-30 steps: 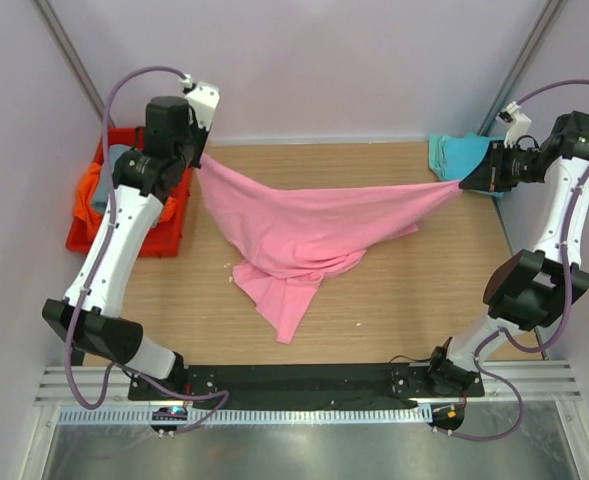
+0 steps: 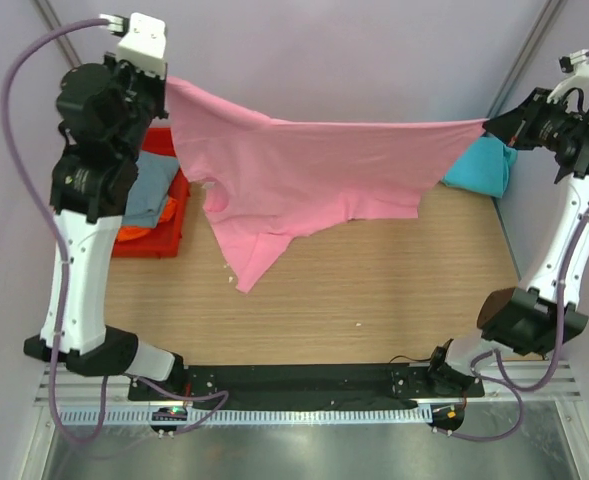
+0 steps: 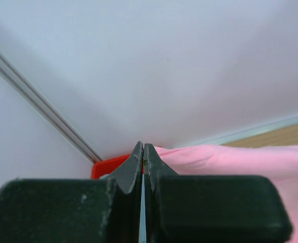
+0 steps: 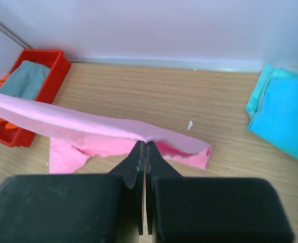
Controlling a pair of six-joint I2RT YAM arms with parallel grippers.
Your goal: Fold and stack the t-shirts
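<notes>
A pink t-shirt (image 2: 304,180) is held up stretched between both grippers, its lower part lying on the wooden table (image 2: 364,300). My left gripper (image 2: 162,80), high at the upper left, is shut on one corner; in the left wrist view the cloth (image 3: 224,162) runs right from the closed fingertips. My right gripper (image 2: 490,126), at the right, is shut on the other corner; in the right wrist view the pink cloth (image 4: 88,124) stretches from its fingertips to the left.
A red bin (image 4: 52,68) with grey and orange cloths stands at the left. Folded cyan cloths (image 4: 283,119) lie at the back right. The front of the table is clear.
Both grippers have risen and moved toward the back and outward, drawing the pink shirt's top edge higher and wider, with its lower part dragged backward across the table.
</notes>
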